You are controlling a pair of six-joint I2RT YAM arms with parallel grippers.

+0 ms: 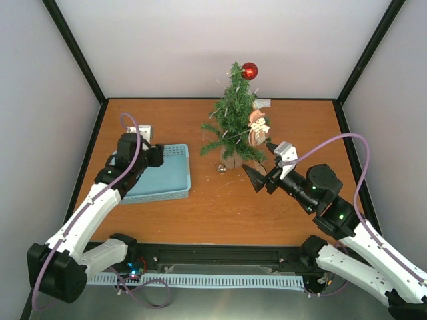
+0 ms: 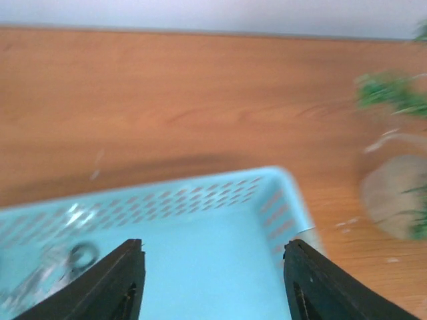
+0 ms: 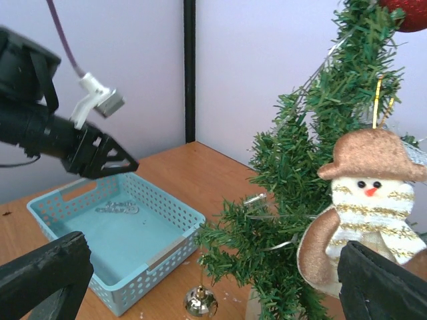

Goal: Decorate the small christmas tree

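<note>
The small green Christmas tree [image 1: 235,110] stands upright at the back of the table. A red ball [image 1: 249,71] is at its top, and a snowman ornament [image 3: 370,207] hangs on its right side. Low on the tree's front left, a small shiny bell [image 3: 201,301] hangs by a thread. My left gripper is above the blue basket, its fingers apart and empty. Just in front of the tree, my right gripper stands open with nothing between its fingers.
The blue basket [image 1: 160,197] lies left of the tree; some clear, shiny ornaments [image 3: 119,207] rest in it. The table's front middle [image 1: 227,217] is bare.
</note>
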